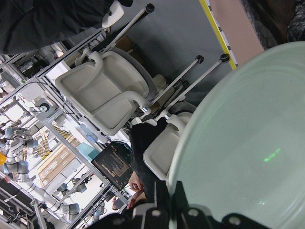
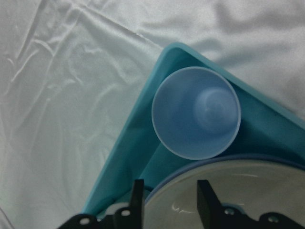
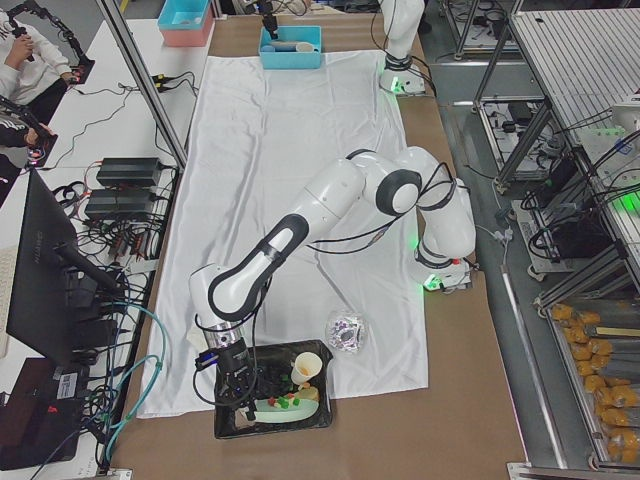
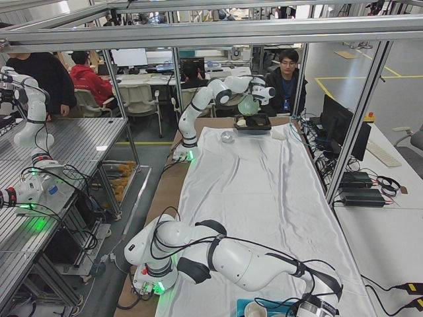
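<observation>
My left gripper is shut on the rim of a pale green plate point(image 1: 238, 133), lifted nearly upright above a black tray point(image 3: 320, 415) holding a cream cup point(image 3: 305, 368) and small red and green pieces. My right gripper is open over the rim of a cream bowl point(image 2: 228, 195) in a blue bin point(image 2: 119, 143), beside a translucent cup point(image 2: 195, 112).
A crinkled clear packet point(image 3: 346, 330) lies right of the black tray on the white cloth point(image 3: 280, 170). The cloth between the two containers is mostly clear. A monitor point(image 3: 35, 280) stands beside the table at left.
</observation>
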